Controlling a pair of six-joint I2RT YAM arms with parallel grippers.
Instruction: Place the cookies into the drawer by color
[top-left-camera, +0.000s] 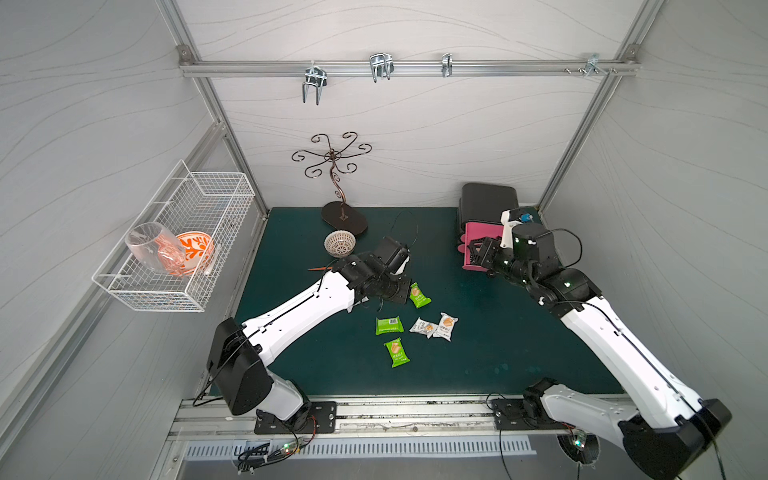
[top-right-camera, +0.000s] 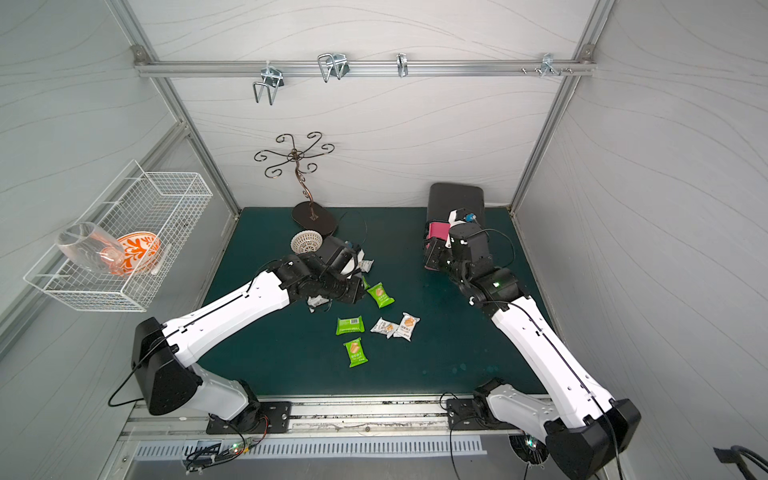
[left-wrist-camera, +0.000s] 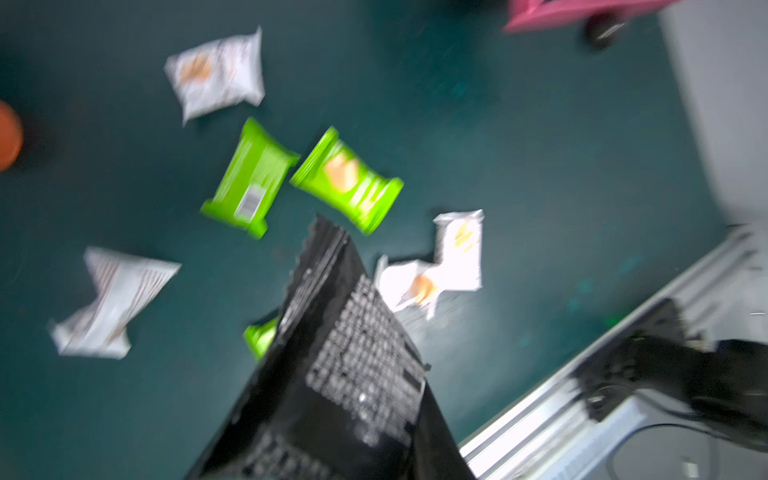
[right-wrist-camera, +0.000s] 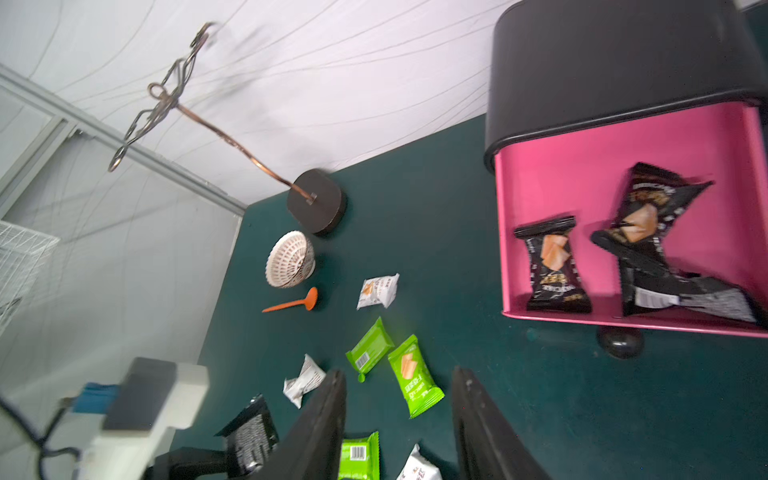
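A black cookie packet (left-wrist-camera: 352, 360) fills the lower middle of the left wrist view, and my left gripper (top-left-camera: 397, 286) is shut on it above the table; the packet hides the fingers. My right gripper stands open and empty in front of the pulled-out pink drawer (right-wrist-camera: 552, 188). Three black packets lie inside that drawer. On the table are several green packets and several white packets, including one near the middle (top-left-camera: 445, 326) and one farther left (right-wrist-camera: 304, 380).
The dark drawer cabinet (right-wrist-camera: 624, 64) stands at the back right. A metal stand (top-left-camera: 342, 216), a small white basket (right-wrist-camera: 289, 260) and an orange spoon (right-wrist-camera: 308, 299) occupy the back left. The wire rack (top-left-camera: 148, 302) hangs on the left wall. The table's right front is clear.
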